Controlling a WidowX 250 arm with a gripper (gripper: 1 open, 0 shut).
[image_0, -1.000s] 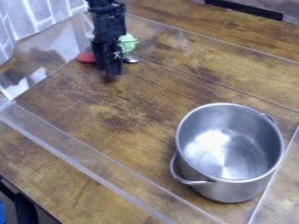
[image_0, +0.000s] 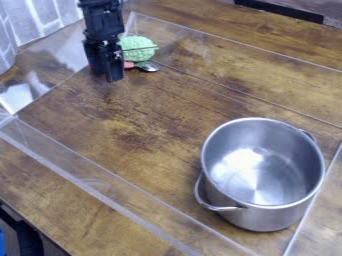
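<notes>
My black gripper (image_0: 106, 62) hangs low at the upper left of the camera view, over a small red-handled item with a metal end (image_0: 147, 67). A light green round object (image_0: 139, 45) sits just behind and right of it. I cannot make out whether the fingers are open or shut, or whether anything is between them. The red item is mostly hidden by the gripper.
A large steel pot (image_0: 261, 175) with side handles stands at the right front. The middle of the wooden table (image_0: 147, 130) is clear. Clear strips edge the work area, and a dark edge lies at the top right.
My gripper has moved left and slightly up from where it was, uncovering more of the green object and covering more of the red item.
</notes>
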